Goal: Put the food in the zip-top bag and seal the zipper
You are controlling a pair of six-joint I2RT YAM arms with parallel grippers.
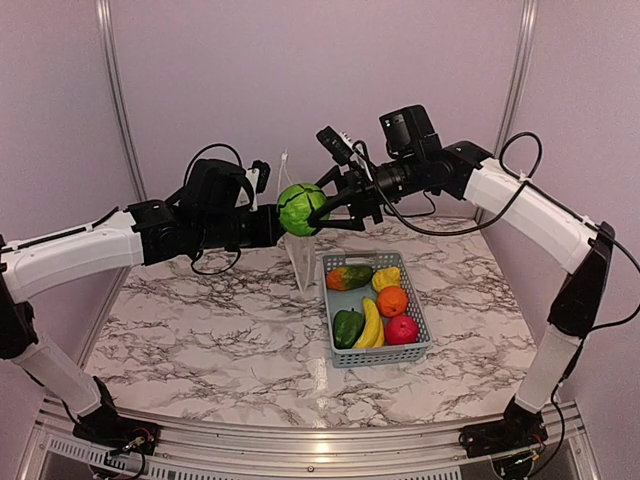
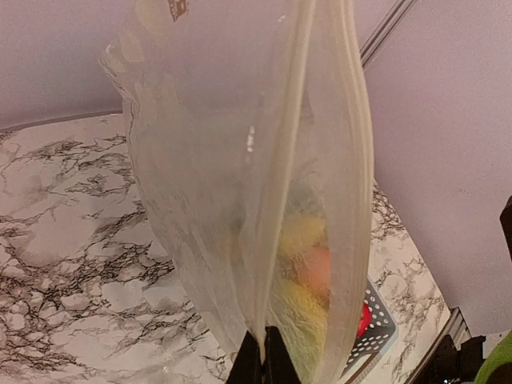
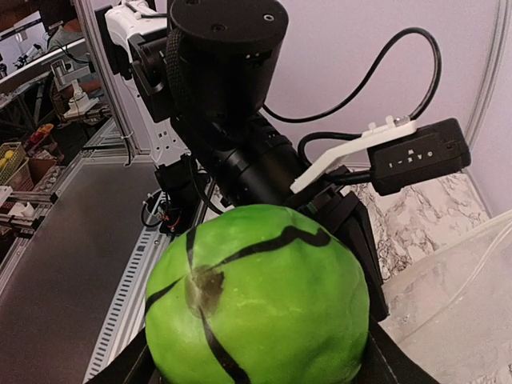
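Observation:
My left gripper is shut on the rim of the clear zip top bag (image 2: 208,184), which hangs tall from it above the table. In the top view only part of the bag (image 1: 300,262) shows, behind the left gripper and the melon. A round green melon with dark stripes (image 1: 299,208) sits between the fingers of my right gripper (image 1: 322,202), up in the air close by the left gripper and the bag. It fills the lower right wrist view, with the bag (image 3: 460,312) at its right. Whether the melon is over the bag's mouth cannot be told.
A grey basket (image 1: 379,355) stands below, holding a papaya (image 1: 349,278), a yellow pepper (image 1: 385,278), an orange (image 1: 391,300), a green pepper (image 1: 348,327), bananas (image 1: 370,325) and a red fruit (image 1: 401,330). The marble table (image 1: 215,345) is clear at the left.

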